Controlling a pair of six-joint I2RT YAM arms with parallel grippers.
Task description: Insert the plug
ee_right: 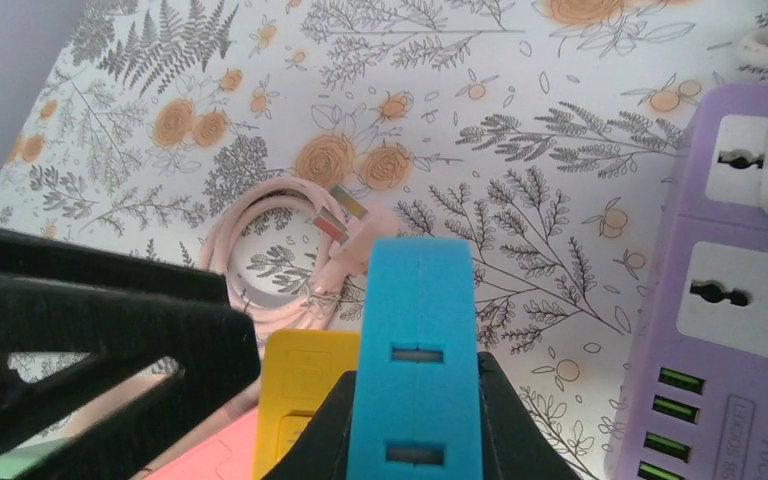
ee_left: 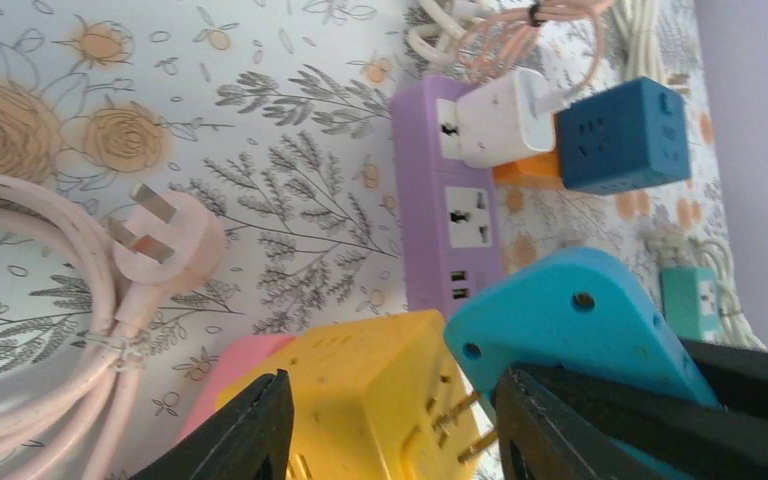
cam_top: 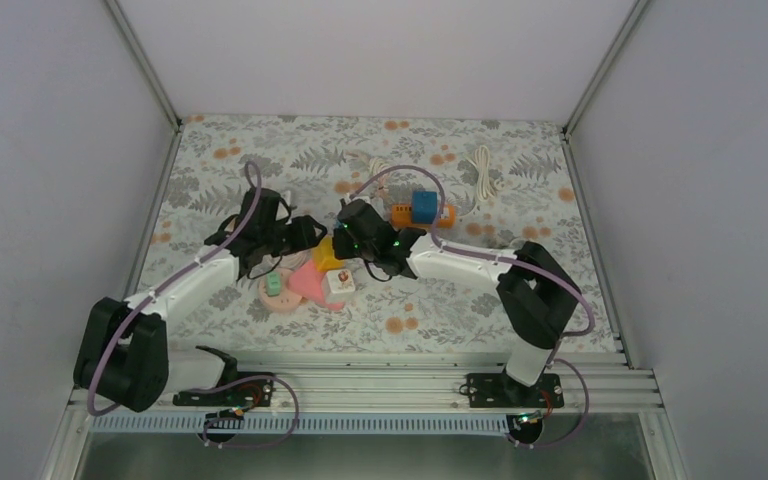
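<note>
My right gripper (cam_top: 345, 240) is shut on a blue two-slot plug piece, held above a yellow block (ee_left: 320, 380); in the left wrist view its prongs or pins show beside that block. My left gripper (cam_top: 312, 232) hovers left of the right one, fingers apart, with nothing clearly between them. A pink plug (ee_left: 170, 240) with prongs up lies on its coiled cable. The purple power strip (ee_right: 650, 420) stands right of the yellow block, a white charger (ee_left: 505, 120) in its upper socket.
A blue block (cam_top: 425, 205) on an orange strip, a white cable coil (cam_top: 482, 175), pink pieces and a white block (cam_top: 340, 285) lie nearby. The back and right of the table have free patches.
</note>
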